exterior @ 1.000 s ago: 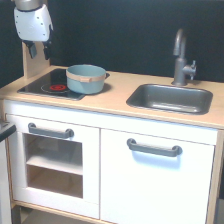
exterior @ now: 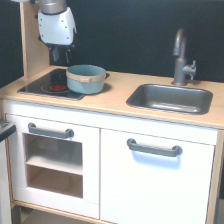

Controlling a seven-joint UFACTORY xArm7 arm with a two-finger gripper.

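Note:
A blue-grey pot (exterior: 88, 85) with tan handles stands upright on the counter, at the right edge of the dark stove top (exterior: 45, 87). My white gripper (exterior: 60, 58) points down behind and to the left of the pot in the picture. Its dark fingers look very small here, so how far apart they stand is unclear. Nothing held can be made out. Whether the fingertips touch anything is also unclear.
A sink (exterior: 170, 98) with a grey faucet (exterior: 180, 60) takes up the right of the wooden counter (exterior: 118, 92). Below are a shut white cabinet door (exterior: 155, 180) and a windowed oven door (exterior: 55, 165). Bare counter lies between pot and sink.
My gripper has moved right in the picture and slightly down, nearer the pot. The pot, faucet and doors look the same.

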